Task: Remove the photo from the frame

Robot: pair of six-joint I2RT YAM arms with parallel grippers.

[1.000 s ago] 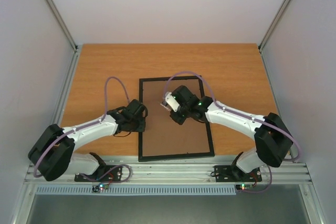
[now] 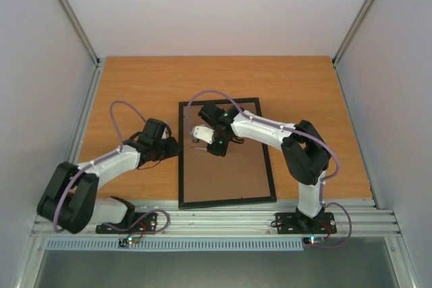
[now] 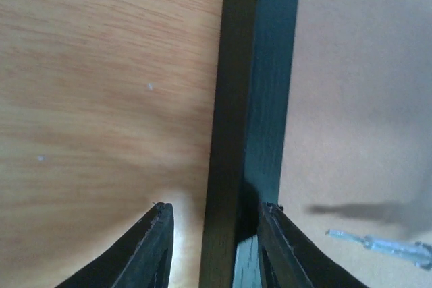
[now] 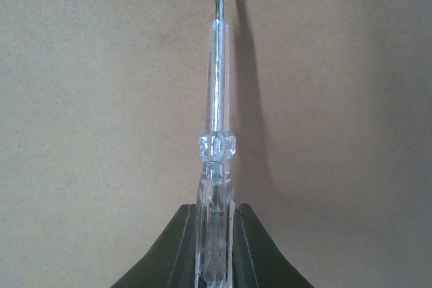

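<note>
The black photo frame lies back up, showing brown backing board. My left gripper is at its left edge; in the left wrist view its fingers straddle the frame's bar, part open. My right gripper is shut on a clear-handled screwdriver, held over the backing board, its flat metal tip pointing away from the fingers. In the left wrist view that screwdriver's tip end appears at the lower right, beside the bar.
Bare wooden table surrounds the frame at the back and sides. Walls stand left, right and behind; a metal rail runs along the front.
My right arm has moved left with the screwdriver, toward the frame's left edge. My left gripper has shifted slightly left, onto that edge.
</note>
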